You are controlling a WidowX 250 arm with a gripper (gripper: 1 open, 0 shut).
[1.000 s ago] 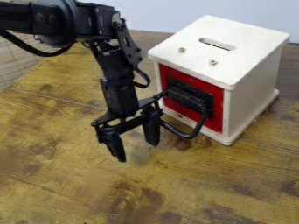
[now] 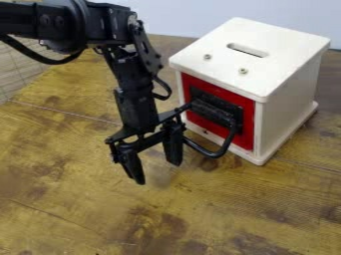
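My black gripper (image 2: 154, 163) hangs low over the wooden table, left of and in front of a white box (image 2: 280, 95) with a red front panel (image 2: 198, 74). Its two fingers are apart with nothing between them. A black fixture (image 2: 216, 109) with a dark looped piece sits on the red panel; the loop reaches out toward the gripper, and whether it touches the arm is unclear. The box top has a slot and two round fittings.
The wooden table (image 2: 94, 219) is bare in front and to the left. A pale wall stands behind the box, and a tiled floor shows at the far left beyond the table's edge.
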